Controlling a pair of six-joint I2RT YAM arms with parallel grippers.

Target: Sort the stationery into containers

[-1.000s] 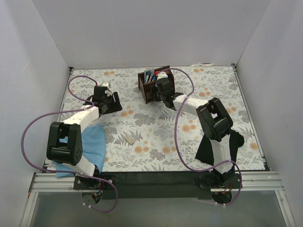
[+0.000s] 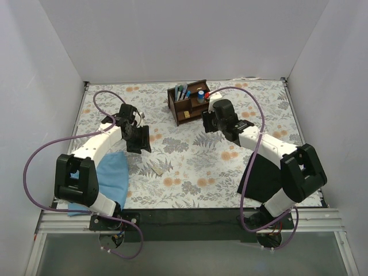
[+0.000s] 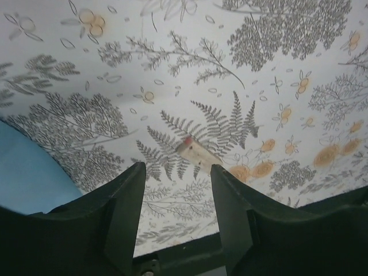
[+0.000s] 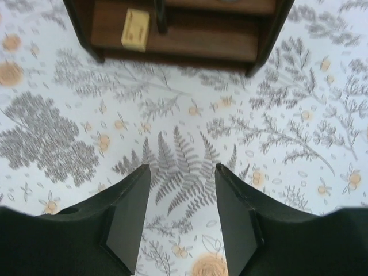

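A small pale eraser-like piece [image 2: 157,171] with a reddish end lies on the floral cloth, left of centre. In the left wrist view this piece [image 3: 198,154] shows just beyond the fingertips, apart from them. Above the cloth, my left gripper [image 2: 138,150] hangs part open and empty, up and left of the piece. My right gripper [image 2: 210,130] is open with nothing in it, in front of the organizer's right part. The dark wooden organizer [image 2: 181,106] stands at the back; pens [image 2: 180,93], a blue-topped item [image 2: 200,96] and a yellowish block [image 4: 135,30] sit in its compartments.
Blue cloth [image 2: 112,178] covers the front left of the table, and a black cloth [image 2: 261,179] the front right. Between them the patterned tablecloth [image 2: 195,172] is largely clear. White walls stand left, right and behind.
My right gripper has drawn away from the organizer, moving right and towards the front. The left gripper has come slightly forward, towards the pale piece. The yellowish block in the organizer is now uncovered.
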